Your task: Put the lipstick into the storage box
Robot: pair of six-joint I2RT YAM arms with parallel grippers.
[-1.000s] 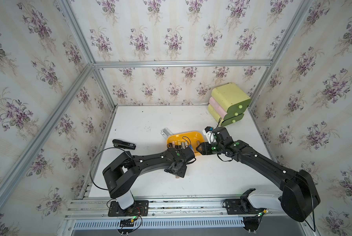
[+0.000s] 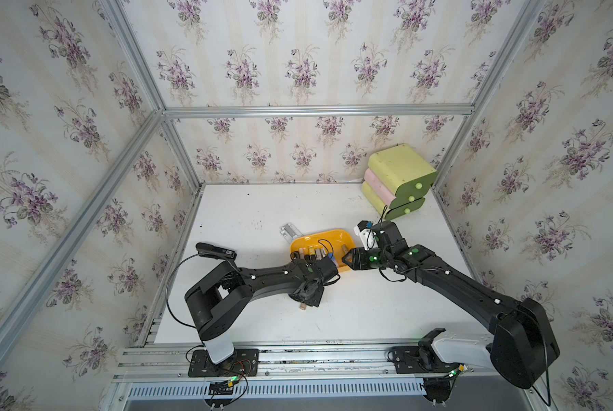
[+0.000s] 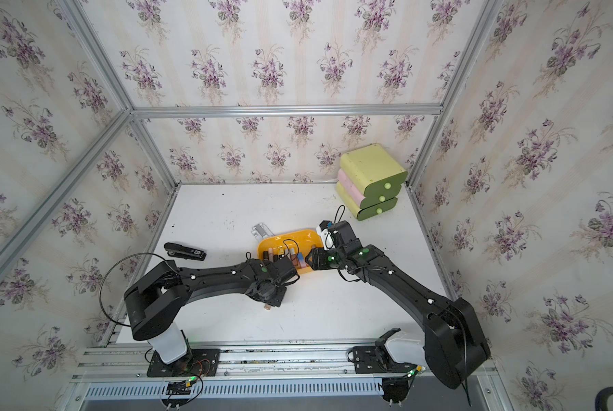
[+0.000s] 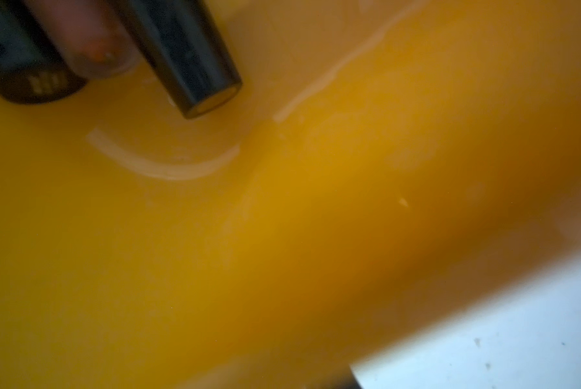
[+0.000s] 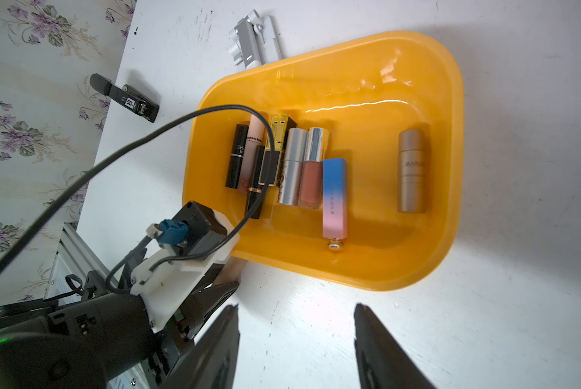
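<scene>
The orange storage box [image 5: 394, 278] stands mid-table with several lipsticks inside: a blue-pink one [image 5: 334, 197], a taupe one [image 5: 411, 171] by its right wall, and others clustered left. At the box's near left edge is my left gripper, shut on a tan lipstick [image 2: 302, 307] that shows only as a small end beneath the hand. The left wrist view holds blurred box interior and black tubes [image 4: 186, 58], not that gripper's fingers. My right gripper hangs just in front of the box, its fingers apart and empty.
A green and pink drawer unit [image 2: 402, 178] occupies the back right. A black stapler [image 3: 184, 251] lies to the left, and a grey-white item [image 5: 256, 40] sits just behind the box. Bare table extends in front and to the right.
The left arm's elbow swung rightward. The tan end under the left hand has shifted slightly left. My right arm is nearly still.
</scene>
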